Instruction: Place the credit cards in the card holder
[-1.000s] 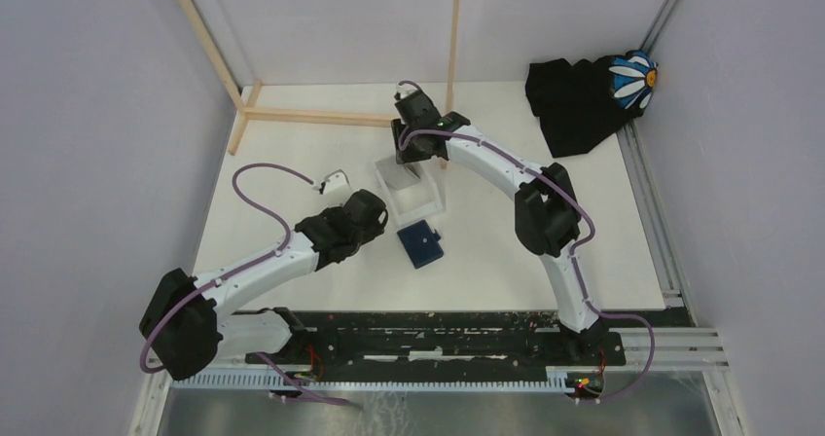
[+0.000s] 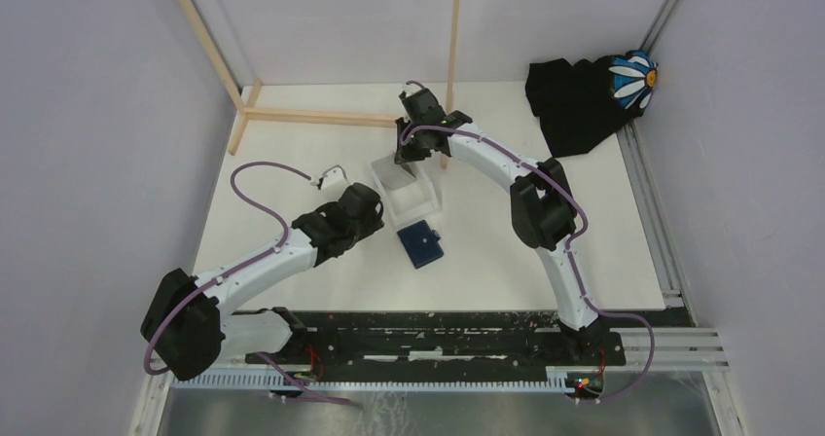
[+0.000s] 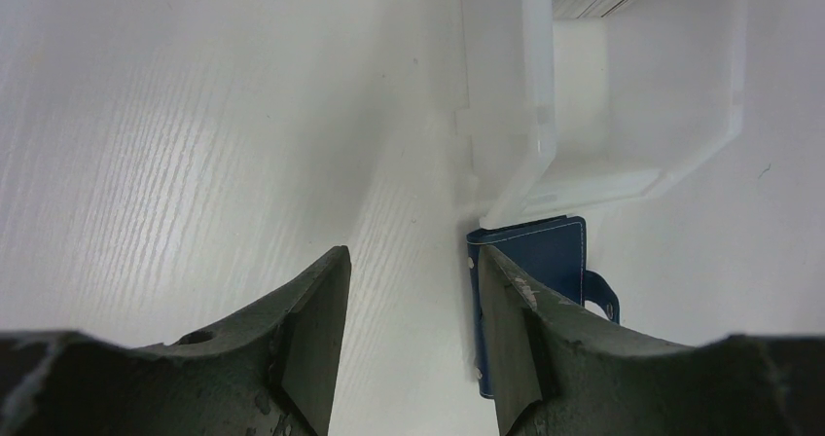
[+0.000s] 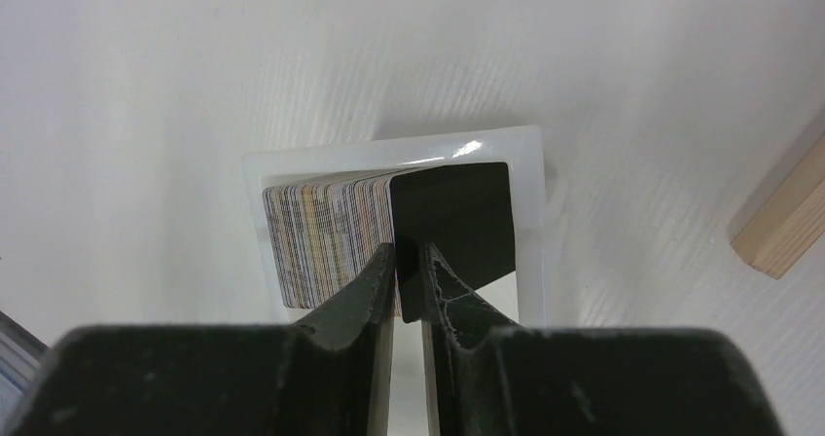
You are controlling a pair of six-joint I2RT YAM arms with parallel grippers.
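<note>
A stack of thin cards (image 4: 321, 236) stands on edge at one end of the white box (image 4: 528, 232), its last card (image 4: 467, 217) showing a black face. My right gripper reaches down there, its fingers a narrow gap apart around the edge of that black card; whether they press on it is unclear. The dark blue card holder (image 2: 421, 245) lies on the table just in front of the box; the left wrist view shows it partly behind a finger. Left of the holder and above the table, my left gripper is open and empty.
Wooden bars (image 2: 321, 117) lie behind the box, one close to the right gripper. A black cloth (image 2: 574, 115) with a flower-patterned piece is at the back right. The table's front left and right side are clear.
My right gripper has moved slightly at the card stack. The left arm has barely moved.
</note>
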